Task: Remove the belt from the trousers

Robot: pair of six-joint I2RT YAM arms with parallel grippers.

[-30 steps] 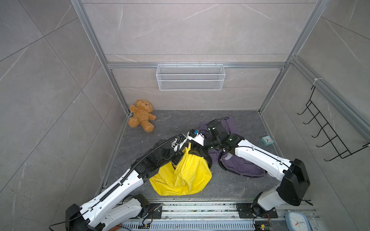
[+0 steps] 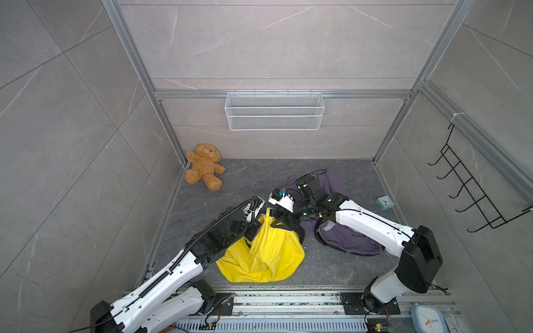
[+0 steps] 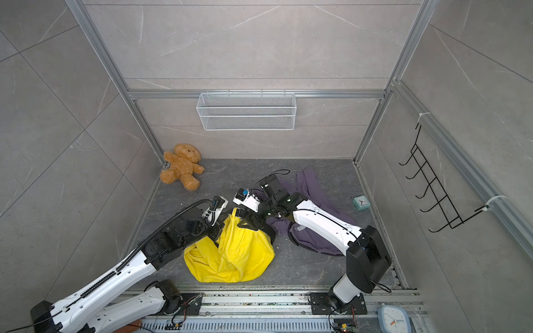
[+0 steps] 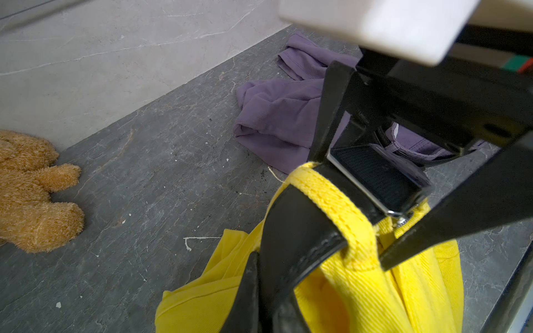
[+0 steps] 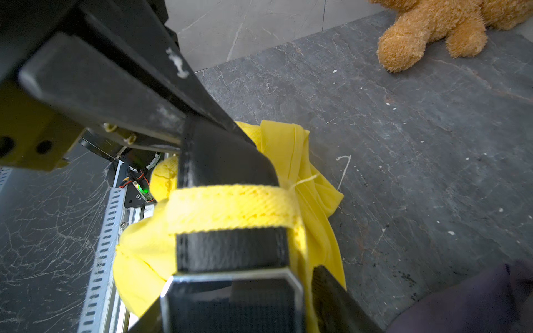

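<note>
In the left wrist view, a black belt (image 4: 299, 238) runs through a yellow loop (image 4: 333, 205) on the yellow trousers (image 4: 355, 288). Its buckle (image 4: 383, 177) has a silver edge and dark face, just past that loop. My left gripper is shut on the black strap on the loop's other side; the right wrist view shows its fingers (image 5: 127, 100) pinching the belt. My right gripper stands open, its fingers (image 5: 336, 299) on either side of the buckle (image 5: 233, 302). From above, both grippers hide most of the belt, over the trousers (image 2: 266, 255).
Purple clothing (image 2: 352, 238) lies under and behind my right arm. A brown teddy bear (image 2: 205, 166) is at the back left and a small teal clock (image 2: 384, 202) at the right. Grey floor (image 2: 238, 177) is clear between the bear and the trousers.
My left gripper has shifted slightly away from the right one, opening a small gap between them. The right arm has moved a little left. The yellow trousers have barely moved.
</note>
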